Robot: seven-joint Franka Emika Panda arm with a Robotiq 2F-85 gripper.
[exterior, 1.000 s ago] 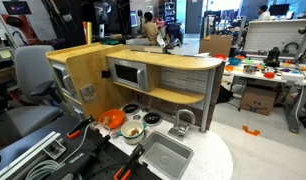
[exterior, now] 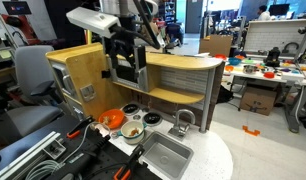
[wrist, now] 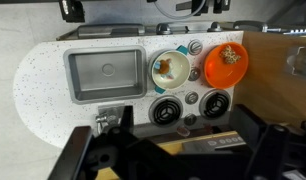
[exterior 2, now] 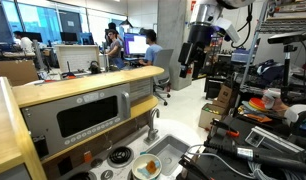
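High above the toy kitchen counter hangs my gripper (exterior: 131,52), its fingers apart and empty. The wrist view looks down past its two dark, widely spread fingers (wrist: 125,122). Beyond them is a pale bowl (wrist: 180,64) holding a small orange-brown item. To its right sits an orange bowl (wrist: 219,72) with some pale, crumbly contents. A grey sink (wrist: 107,88) lies left of the pale bowl. In exterior view 2 the pale bowl (exterior 2: 139,174) shows near the bottom edge. Nothing touches the gripper.
Black burners (wrist: 165,110) sit between bowls and shelf. A faucet (exterior: 181,124) rises behind the sink. The microwave (exterior 2: 88,116) fills the left part of the shelf under a wooden top (exterior 2: 83,90). Cables (exterior: 68,150) and dark stand parts lie at the counter's front. White counter space surrounds the sink.
My arm has come into exterior view 1, so the gripper now hangs before the microwave. The bowls and sink have stayed where they were.
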